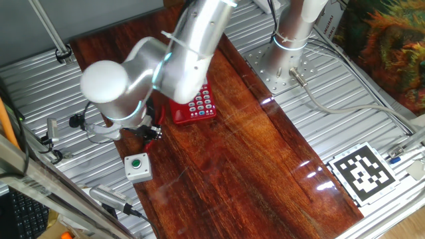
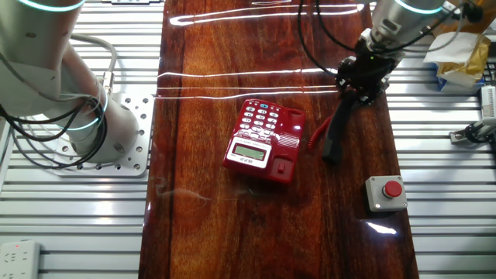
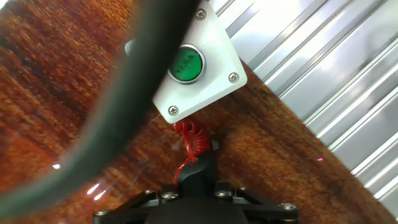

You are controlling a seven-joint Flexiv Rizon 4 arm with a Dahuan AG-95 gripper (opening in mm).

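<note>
A red desk phone with a keypad and a small display lies on the wooden table, its cradle side bare. Beside it, my gripper is shut on a dark handset, which sticks out from the fingers, slanting down over the table. From the handset's end a red coiled cord comes out in the wrist view. There the gripper shows at the bottom edge, with the dark handset between its fingers. In exterior view 1 the gripper is partly hidden by the wrist.
A grey box with a green button stands at the table's left edge, close to the gripper. A red-button box sits on the same edge. Much of the wooden table is clear. A blurred dark cable crosses the wrist view.
</note>
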